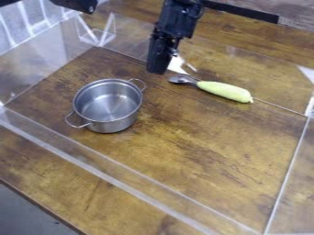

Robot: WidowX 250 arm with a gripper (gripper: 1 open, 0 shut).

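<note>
The dark gripper point(159, 61) hangs from the arm at the top middle, above and a little left of a metal spoon point(183, 79). It looks shut, with nothing visible between its fingers. A pale yellow-green corn cob point(225, 91) lies right of the spoon, touching or very near it. A steel pot point(108, 105) with two handles stands to the left on the wooden table.
Clear plastic walls surround the wooden table point(185, 174). The front and right of the surface are bare. A small white item shows behind the spoon, too small to tell what it is.
</note>
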